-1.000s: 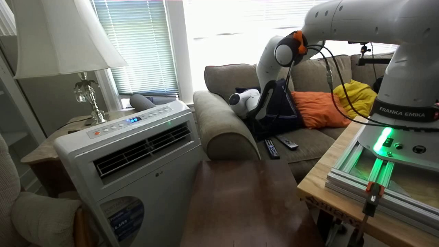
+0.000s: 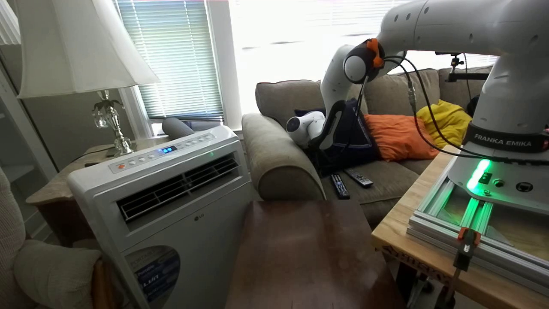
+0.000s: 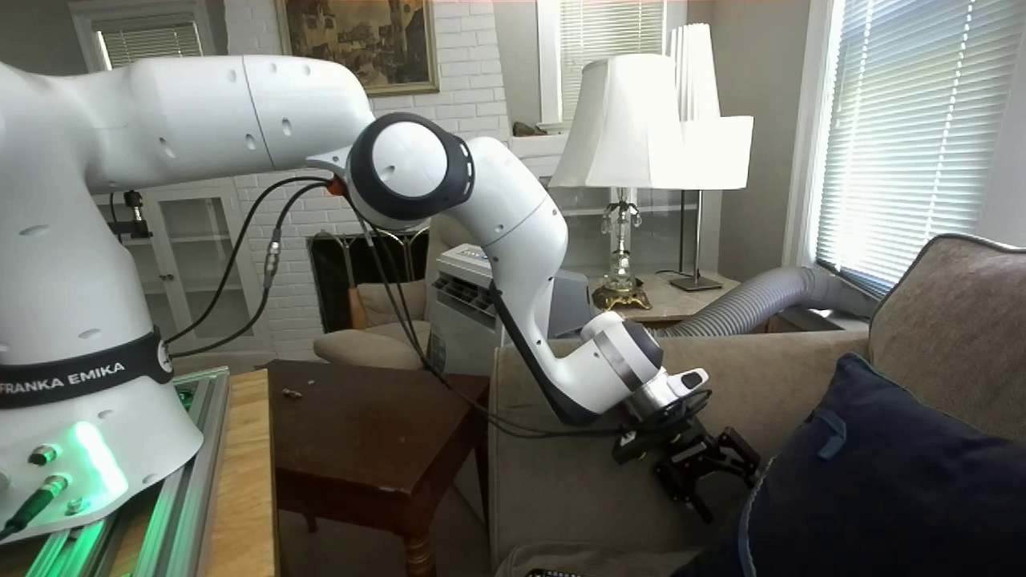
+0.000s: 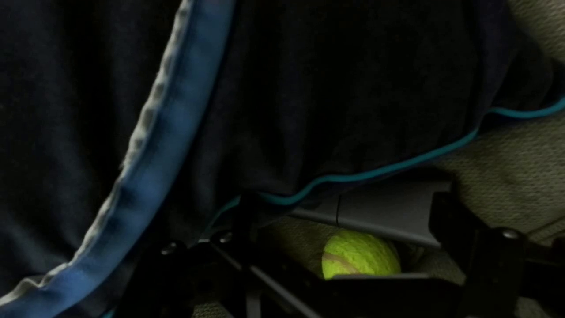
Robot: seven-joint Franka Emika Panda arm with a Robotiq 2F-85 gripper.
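Note:
In exterior view 2 my gripper (image 3: 736, 490) stands open, angled down over the sofa seat beside the navy pillow (image 3: 890, 481). Its dark fingers are spread apart in the wrist view, one at the left and one at the right. Between and beyond them a yellow-green tennis ball (image 4: 360, 255) shows, its lower part hidden by the gripper. Against the ball's upper side lies a dark grey object (image 4: 389, 209), partly under the pillow's teal-piped edge. Whether the fingers touch the pillow, I cannot tell.
Two remotes, a black one (image 2: 339, 186) and a greyer one (image 2: 358, 177), lie on the sofa seat. An orange pillow (image 2: 399, 136) and a yellow one (image 2: 445, 122) lean farther along. The sofa arm (image 2: 280, 159) stands close to my wrist. The brown table (image 2: 309, 252) is bare.

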